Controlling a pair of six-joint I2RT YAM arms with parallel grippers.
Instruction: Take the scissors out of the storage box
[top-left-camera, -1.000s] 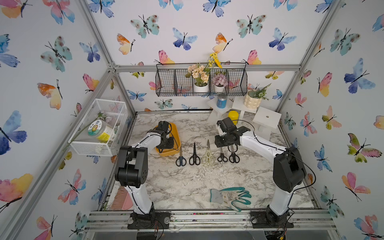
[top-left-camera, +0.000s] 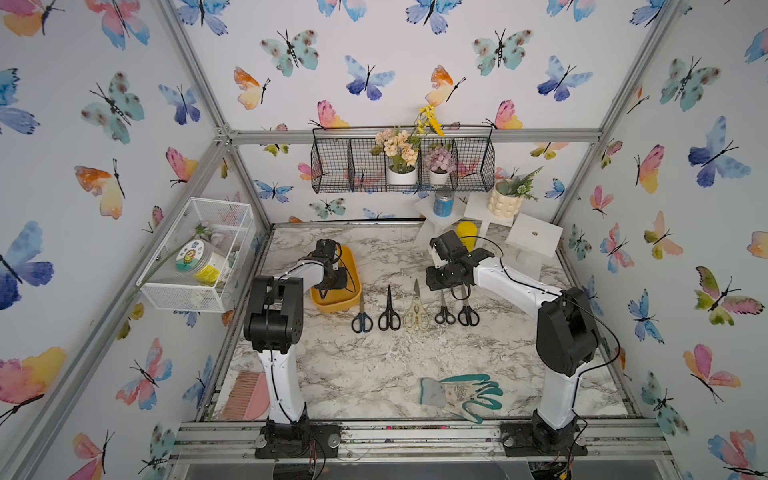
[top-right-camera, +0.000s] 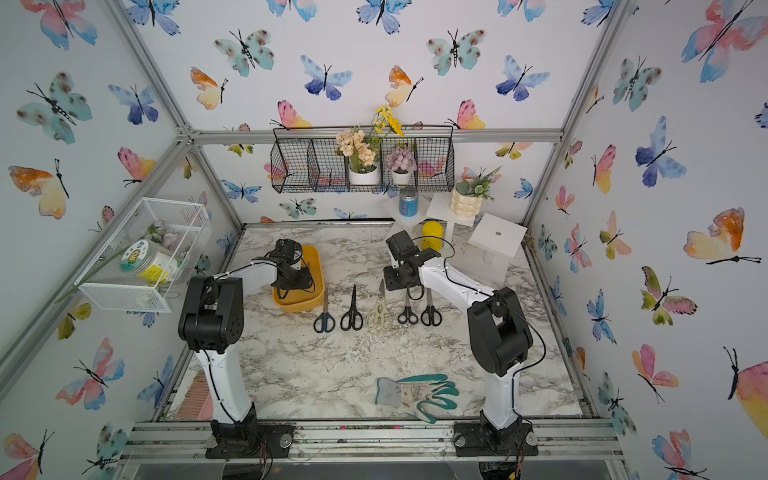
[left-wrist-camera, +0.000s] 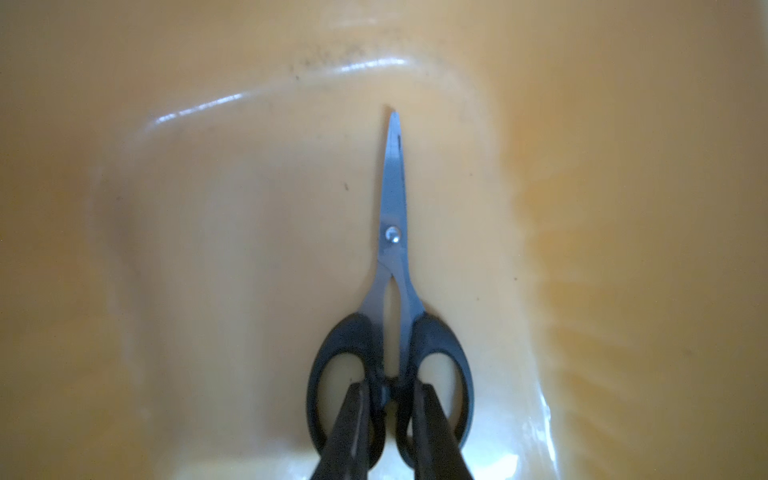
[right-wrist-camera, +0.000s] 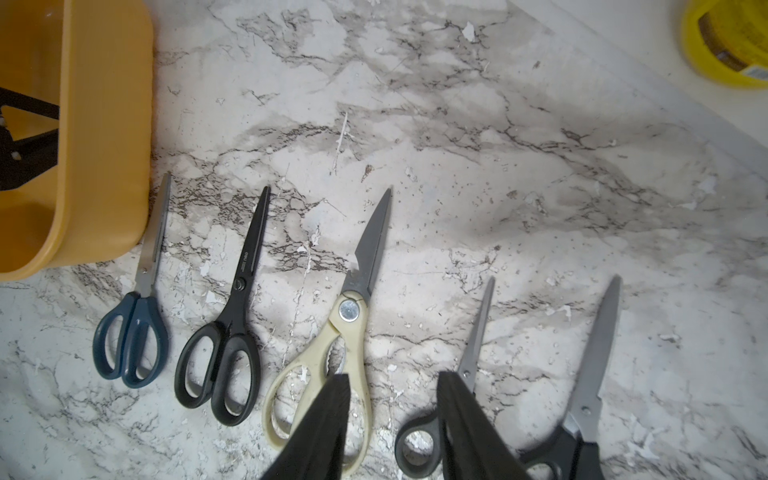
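Note:
Black-handled scissors lie on the floor of the yellow storage box, blades pointing away in the left wrist view. My left gripper reaches into the box, its fingertips over the inner parts of the two handles with a narrow gap between them. Whether it grips them I cannot tell. My right gripper hangs part open over the table above a row of several scissors, including cream-handled ones. Nothing clearly sits between its fingers.
A yellow container and white stands are at the back right. A glove lies at the front, a pink brush at front left. A wire rack hangs on the back wall.
My left arm's elbow has risen and shifted right, its gripper staying in the box. The right arm has moved slightly left and up.

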